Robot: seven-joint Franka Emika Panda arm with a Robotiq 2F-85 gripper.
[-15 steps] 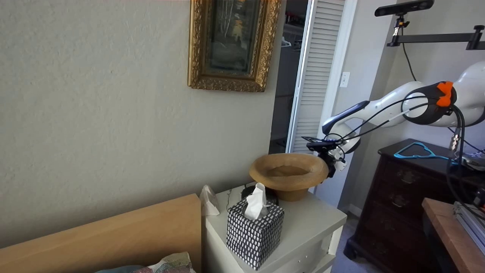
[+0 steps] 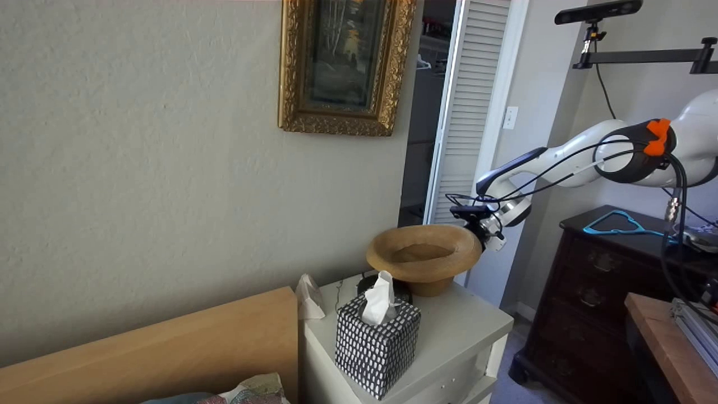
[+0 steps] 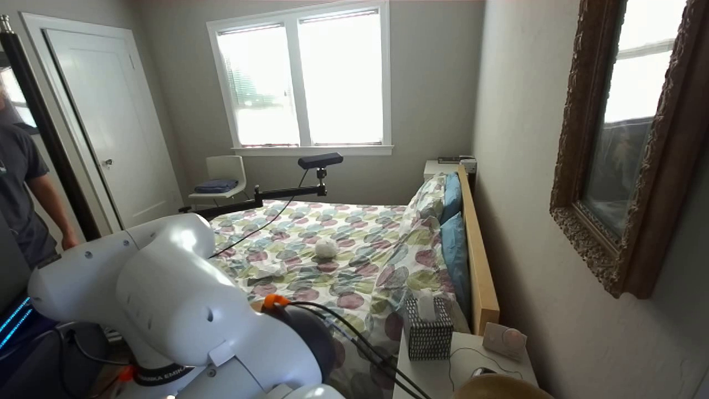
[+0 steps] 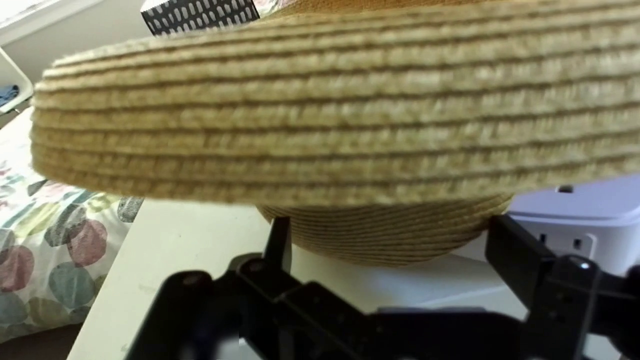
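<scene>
A tan ribbed hat (image 2: 427,252) rests upside down, crown downward, on the white nightstand (image 2: 464,330). Its wide brim (image 4: 336,114) fills the upper part of the wrist view, with the rounded crown (image 4: 390,237) below it. My gripper is open at the hat's near side, one fingertip by each side of the crown and lower than the brim. Whether either finger touches the hat cannot be told. From the first exterior view the fingers are mostly hidden behind the brim; the second exterior view shows just a sliver of the hat (image 3: 502,388).
A black-and-white tissue box (image 2: 378,343) stands beside the hat, and a pinkish wedge-shaped object (image 2: 309,298) sits by the wall. A white outlet block (image 4: 576,222) lies right of the crown. The bed (image 3: 319,233) adjoins the nightstand; a dark dresser (image 2: 606,289) stands apart.
The hat has shifted slightly left and up in the first exterior view. My gripper has moved a little the same way and its wrist angle has changed.
</scene>
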